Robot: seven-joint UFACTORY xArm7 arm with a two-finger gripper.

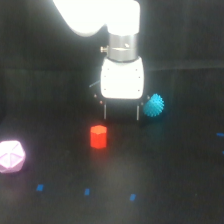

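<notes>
My gripper (pixel 122 115) hangs from the white arm near the upper middle, its two thin fingers wide apart with nothing visible between them. Just to its right is a blue spiky ball (pixel 154 106), partly overlapped by the gripper's right side; whether they touch I cannot tell. A red block (pixel 98 137) stands on the dark surface, lower and to the left of the gripper. At the left edge lies a pale pink faceted ball (pixel 11 156).
Small blue marks (pixel 87 192) dot the front of the dark surface, with another mark at the right edge. Much of the surface's right side and front is free of objects.
</notes>
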